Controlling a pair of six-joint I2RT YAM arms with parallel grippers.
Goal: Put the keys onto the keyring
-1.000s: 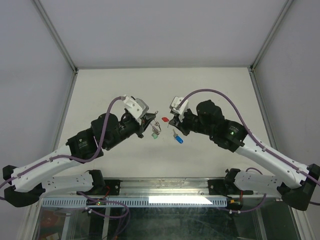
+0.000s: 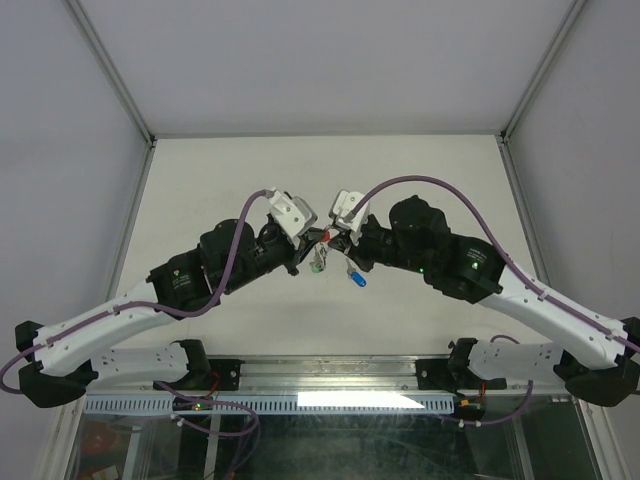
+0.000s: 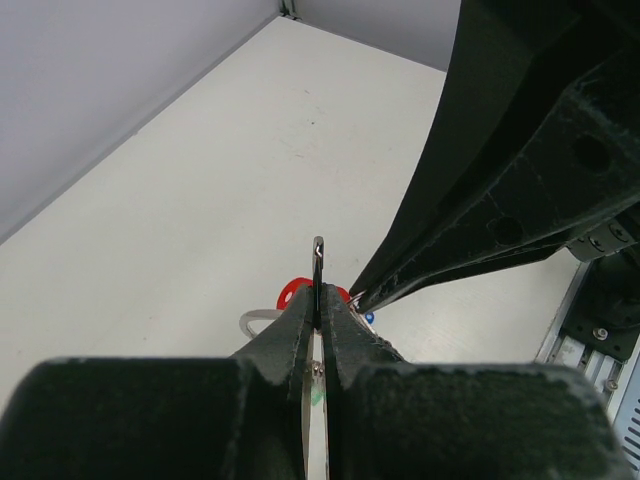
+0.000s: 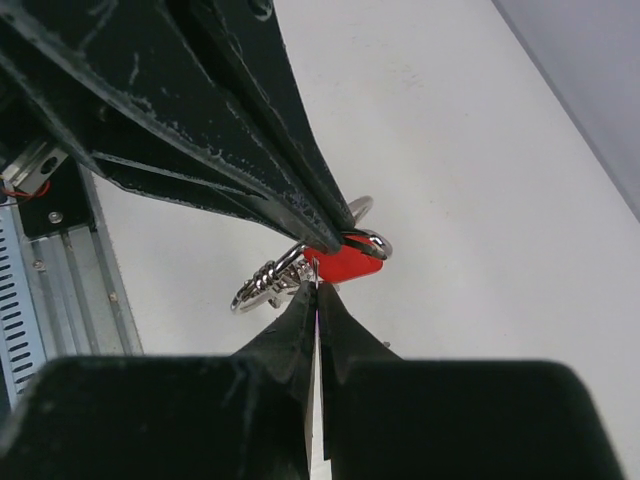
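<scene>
At the table's centre my two grippers meet tip to tip. My left gripper is shut on the metal keyring (image 3: 318,262); one end of its wire stands up past the fingertips. My right gripper is shut on the red key (image 4: 352,263), apparently by its thin blade, with the head beyond the tips. In the right wrist view the ring's bent end overlaps the red head; I cannot tell whether it passes through the hole. A green key (image 2: 318,266) hangs below the left gripper with the ring's other metal parts.
A blue key (image 2: 357,280) lies on the table just below and right of the grippers. The white tabletop (image 2: 240,170) is otherwise clear, with grey walls at the back and sides.
My left gripper has moved right, with the ring and green key. The right gripper has come a little left with the red key, and the gap between them has closed.
</scene>
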